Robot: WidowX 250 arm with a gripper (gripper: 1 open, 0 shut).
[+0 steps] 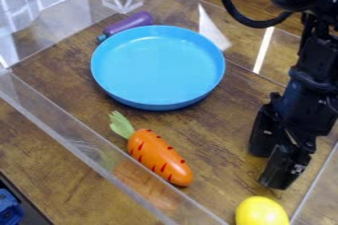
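Note:
My black gripper [275, 144] is low over the wooden board at the right, open, its fingertips near the board. A toy carrot [158, 156] lies at the lower middle, left of my gripper. A yellow oval object [260, 212] sits just below my gripper at the bottom edge. A blue plate [156, 67] lies at the upper left.
A purple toy [126, 26] lies behind the plate, and a white wedge [212, 29] stands to its right. Clear plastic walls border the board [205, 135]. The board is bare between carrot and gripper.

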